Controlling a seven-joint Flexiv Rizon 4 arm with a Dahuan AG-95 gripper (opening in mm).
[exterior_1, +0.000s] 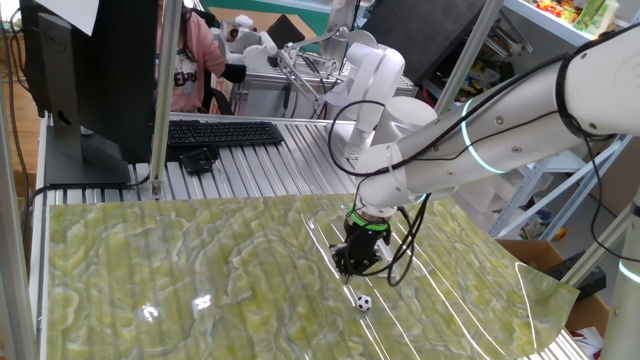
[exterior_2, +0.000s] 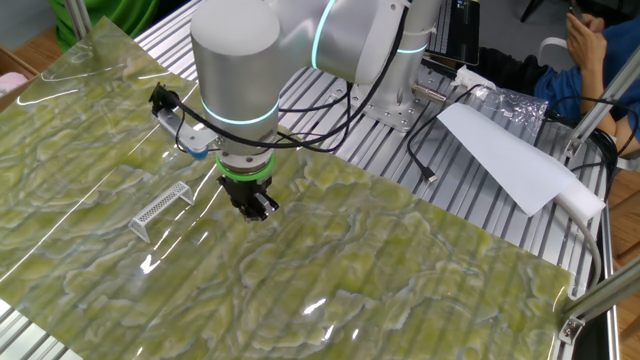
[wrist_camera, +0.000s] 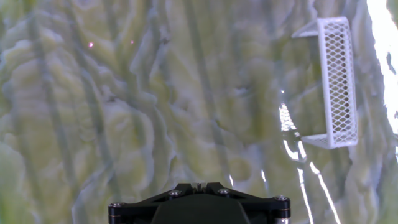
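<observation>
My gripper looks shut in the wrist view, its fingertips meeting at the bottom centre with nothing showing between them. In exterior view 1 the gripper (exterior_1: 346, 274) hangs low over the green marbled sheet (exterior_1: 250, 290). A small black-and-white football (exterior_1: 364, 302) rests on the sheet, just in front of the gripper and apart from it. The ball does not show in the other two views. A white mesh goal (exterior_2: 160, 208) stands on the sheet to the left of the gripper (exterior_2: 260, 211) in exterior view 2. The same goal (wrist_camera: 339, 84) appears at right in the wrist view.
A monitor (exterior_1: 105, 100) and a keyboard (exterior_1: 222, 133) stand on the slatted table behind the sheet. Cables (exterior_1: 405, 265) hang beside the wrist. White paper (exterior_2: 510, 155) lies near the arm's base. Much of the sheet is bare.
</observation>
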